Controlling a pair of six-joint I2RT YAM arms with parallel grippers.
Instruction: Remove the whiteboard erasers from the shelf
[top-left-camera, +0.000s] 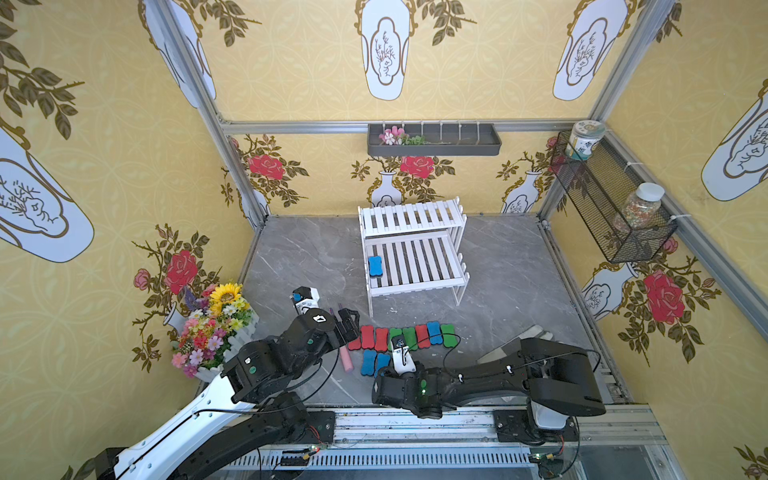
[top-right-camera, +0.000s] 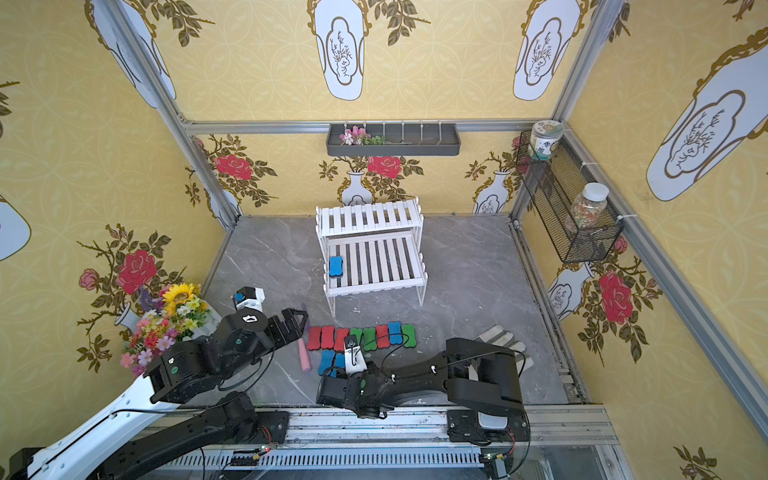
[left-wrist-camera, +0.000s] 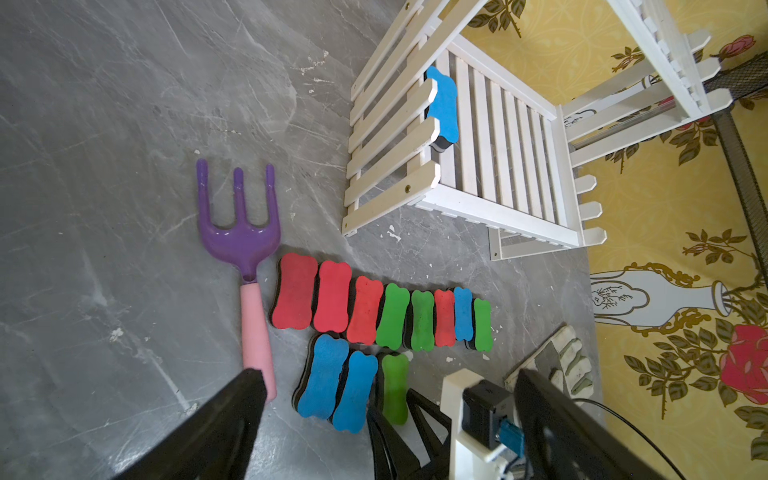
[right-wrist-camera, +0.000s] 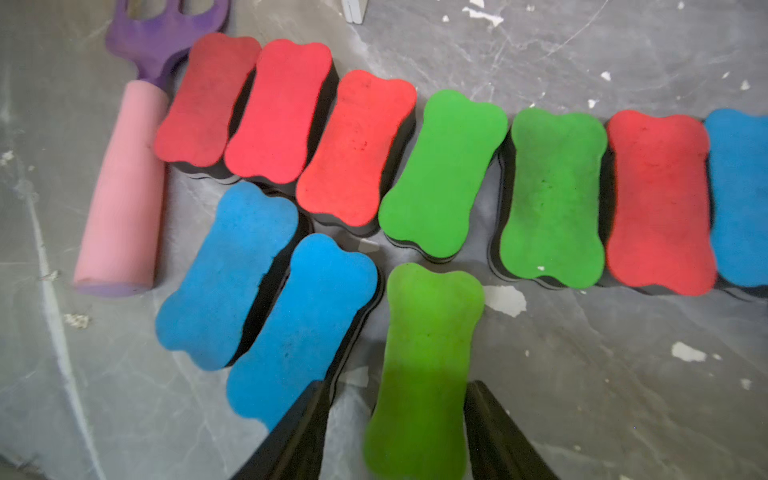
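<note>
One blue eraser (top-left-camera: 375, 265) lies on the lower tier of the white slatted shelf (top-left-camera: 416, 288), at its left. Red, green and blue erasers (left-wrist-camera: 332, 296) lie in two rows on the table before it. My left gripper (top-left-camera: 349, 321) hangs open and empty above the table, left of the rows. In the right wrist view, my right gripper is low over the shorter row, its fingers apart on either side of the near end of a green eraser (right-wrist-camera: 424, 352); contact is unclear.
A purple fork with pink handle (left-wrist-camera: 256, 336) lies left of the rows. A flower box (top-left-camera: 212, 328) is at the left wall, pale objects (top-right-camera: 496, 340) at the right. Wire basket (top-left-camera: 616, 208) hangs on the right wall. Table beside the shelf is clear.
</note>
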